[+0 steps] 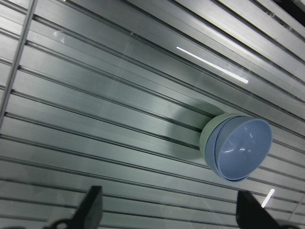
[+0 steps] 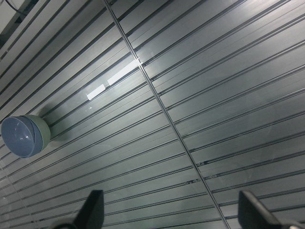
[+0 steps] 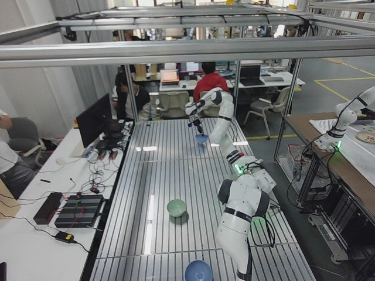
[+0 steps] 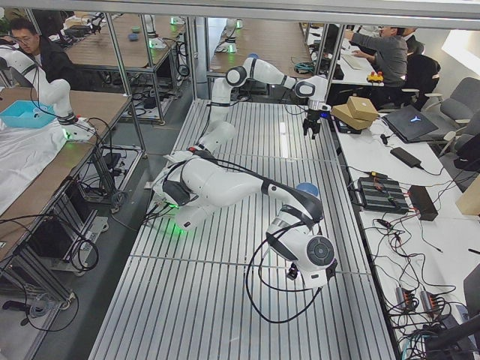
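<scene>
In the camera left view a green bowl (image 3: 176, 208) sits mid-table, a blue bowl (image 3: 198, 271) at the near edge and another blue bowl (image 3: 201, 138) at the far end, under an arm's gripper (image 3: 196, 124); contact is unclear. Both wrist views instead show blue bowls (image 1: 240, 150) (image 2: 18, 137) nested in a green bowl (image 1: 207, 131) (image 2: 43, 129). My left gripper and right gripper each show fingertips wide apart, nothing between. The camera right view shows a gripper (image 4: 312, 127) above the far table and a blue bowl (image 4: 307, 187) mid-table.
The slatted metal table (image 3: 146, 181) has wide clear areas. A side desk (image 3: 29, 246) holds cables, power boxes and a monitor. A frame beam (image 3: 187, 51) crosses above; another bench with an arm (image 3: 345, 123) stands beside the table.
</scene>
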